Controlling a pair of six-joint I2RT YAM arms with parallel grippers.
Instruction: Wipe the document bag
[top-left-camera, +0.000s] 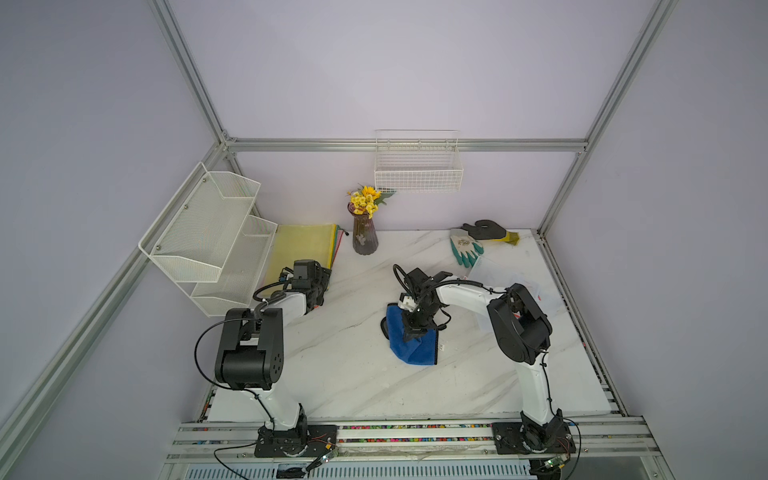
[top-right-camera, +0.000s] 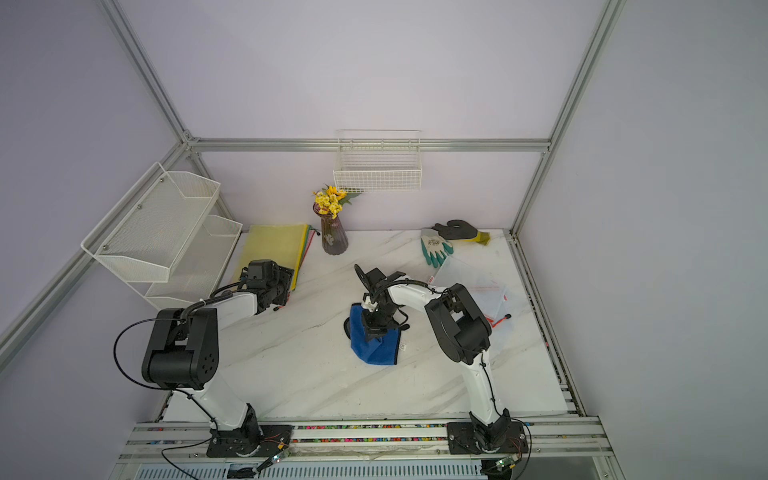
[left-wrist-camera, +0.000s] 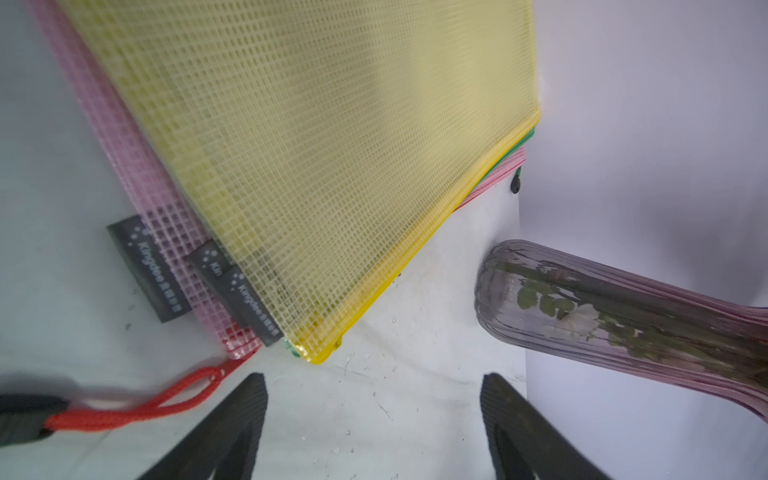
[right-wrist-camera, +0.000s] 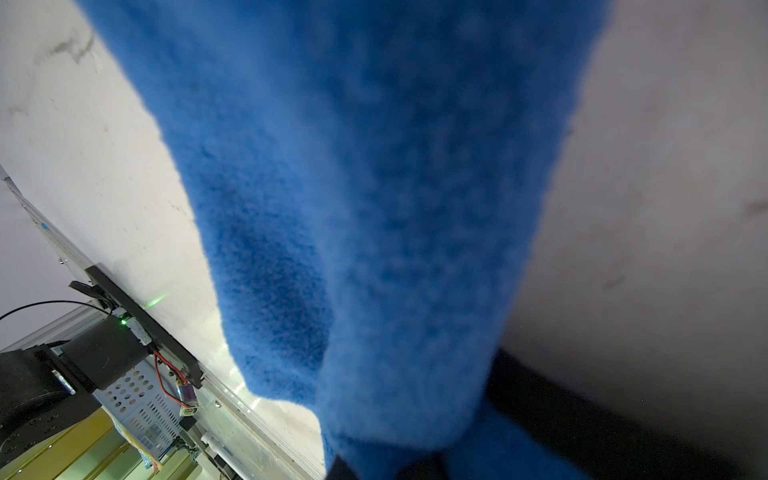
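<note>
A stack of mesh document bags lies at the table's left back; the top yellow bag (left-wrist-camera: 320, 136) overlaps a pink bag (left-wrist-camera: 148, 184). A red zipper pull cord (left-wrist-camera: 152, 409) sticks out from the stack's corner. My left gripper is open beside that corner, its dark fingers (left-wrist-camera: 220, 428) apart with nothing between. On the table's middle a blue cloth (top-left-camera: 416, 352) with black edging lies partly folded. My right gripper is shut on the cloth, which bunches up between its fingertips. A clear document bag (top-right-camera: 484, 297) lies at the right, partly behind the right arm.
Behind the left gripper stands a vase of yellow flowers (top-left-camera: 365, 232). Gloves (top-left-camera: 466, 246) lie at the back right. White mesh shelves (top-left-camera: 209, 232) hang on the left. Bare table separates stack and cloth.
</note>
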